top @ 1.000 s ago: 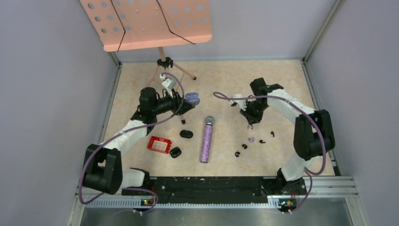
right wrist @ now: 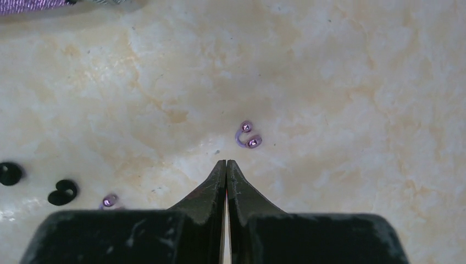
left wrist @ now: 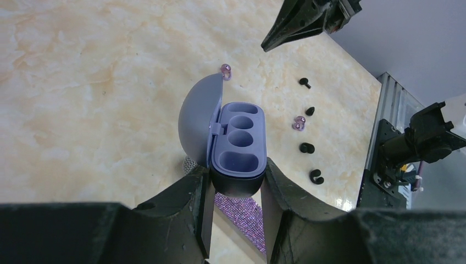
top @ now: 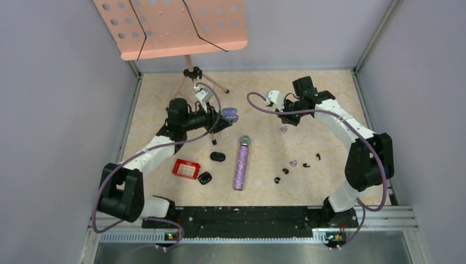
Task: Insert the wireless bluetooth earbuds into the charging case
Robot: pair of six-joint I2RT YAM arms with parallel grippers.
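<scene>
A lavender charging case [left wrist: 239,146] with its lid open is held upright, my left gripper shut on it over the table's left-centre. My right gripper is shut, nothing showing between its fingertips, above the right side of the table. A purple earbud [right wrist: 250,140] lies just beyond those fingertips in the right wrist view; another purple one [top: 293,164] lies nearer the front, among several small black earbuds [top: 285,170].
A glittery purple microphone [top: 241,165] lies mid-table. Two black cases [top: 217,157] and a red box [top: 186,169] are at the front left. A pink stand [top: 181,33] stands at the back left. The back middle of the table is clear.
My right arm moved toward the back. The left gripper with the case moved slightly right.
</scene>
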